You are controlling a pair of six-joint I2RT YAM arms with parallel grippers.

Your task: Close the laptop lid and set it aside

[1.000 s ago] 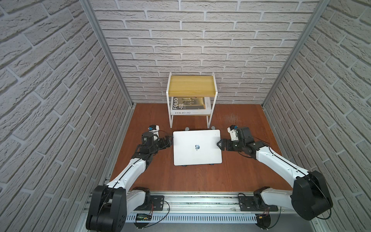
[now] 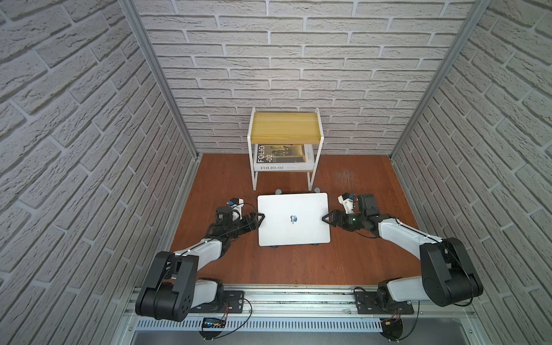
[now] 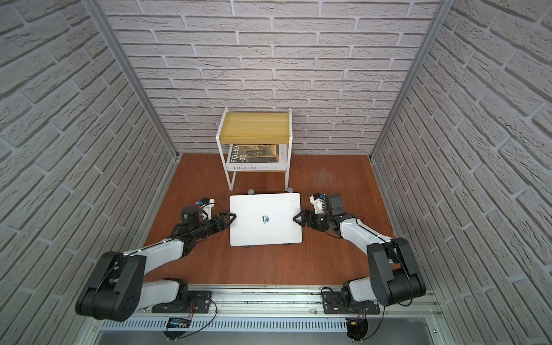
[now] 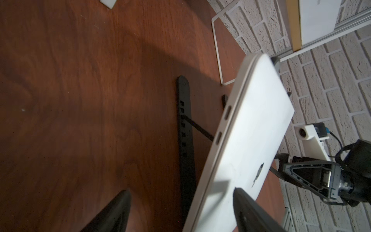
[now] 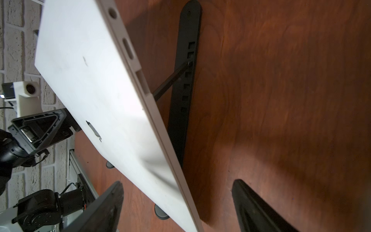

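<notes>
The silver laptop (image 2: 293,233) lies closed, its logo facing up, tilted on a low black stand (image 4: 185,139). My left gripper (image 2: 260,219) is at its left edge. In the left wrist view that edge runs between the two parted fingers, with gaps to either side. At the opposite edge is my right gripper (image 2: 326,218). The right wrist view shows the laptop's port side passing between its parted fingers, apart from the right-hand one. Both grippers are open.
Behind the laptop stands a small shelf rack (image 2: 286,126) with a wooden top and white frame. A thick FOLIO book (image 2: 283,158) fills its lower tier. Bare table (image 2: 362,258) shows in front and on both sides.
Both arms have come lower beside the laptop. My left gripper has moved right to reach the left edge; the right one has shifted only slightly. The laptop stays put.
</notes>
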